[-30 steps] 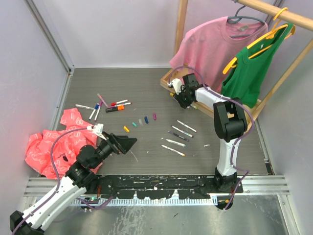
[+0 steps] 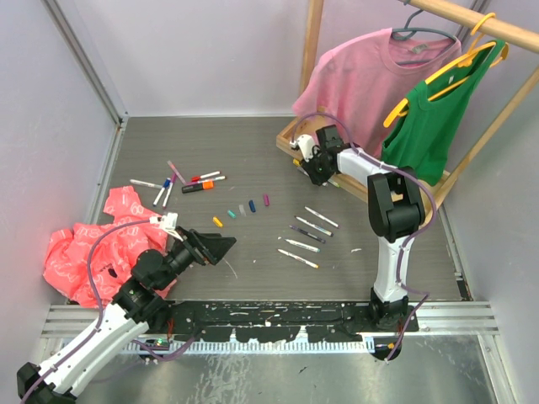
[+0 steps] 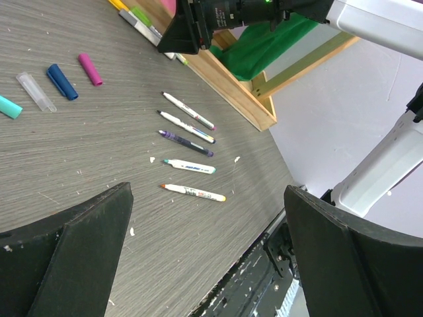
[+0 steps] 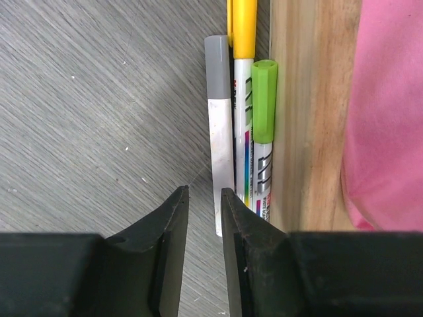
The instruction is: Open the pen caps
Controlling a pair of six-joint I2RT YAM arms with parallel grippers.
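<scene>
Beside the rack's wooden base lie a grey-capped white marker (image 4: pixel 221 142), a yellow-capped marker (image 4: pixel 243 99) and a green-capped marker (image 4: pixel 264 112), parallel and close together. My right gripper is above the table at the grey-capped marker's lower end, its fingers parted with nothing seen held between them. Open and empty, my left gripper hangs over the left-centre table. Several uncapped pens, among them a purple one (image 3: pixel 186 142) and an orange-tipped one (image 3: pixel 193 192), lie at centre right. Loose caps, such as a blue cap (image 3: pixel 61 82) and a magenta cap (image 3: pixel 90 69), lie left of them.
The clothes rack's top rail holds a hanging pink shirt (image 2: pixel 358 84) and a green top (image 2: pixel 450 109). Crumpled red plastic (image 2: pixel 76 261) is at left. More markers, including an orange-and-black one (image 2: pixel 197 186), lie at back left. Table between the groups is clear.
Both arms look the same across the top views. The pens and caps have not visibly moved.
</scene>
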